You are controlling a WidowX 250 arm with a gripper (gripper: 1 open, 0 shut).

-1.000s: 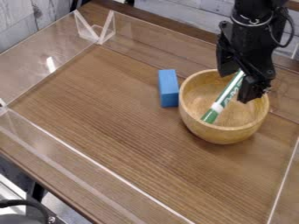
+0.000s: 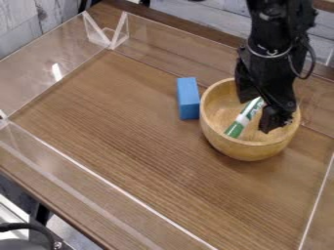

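Observation:
The black gripper (image 2: 261,98) hangs over an orange-tan bowl (image 2: 241,145) on the right side of the wooden table, its fingers reaching down into the bowl. A green and white tube-like object (image 2: 241,123) lies inside the bowl, partly hidden behind the gripper. Whether the fingers touch it, and how far apart they are, is hard to tell. A blue block (image 2: 187,99) rests just left of the bowl.
The wooden table (image 2: 104,146) is bare across the left and front. Clear plastic walls run along its edges, with a clear bracket at the back left. Dark cables show at the bottom left corner.
The gripper has moved slightly left and toward the camera, lower over the bowl and covering more of the green and white object. The bowl and blue block look unmoved.

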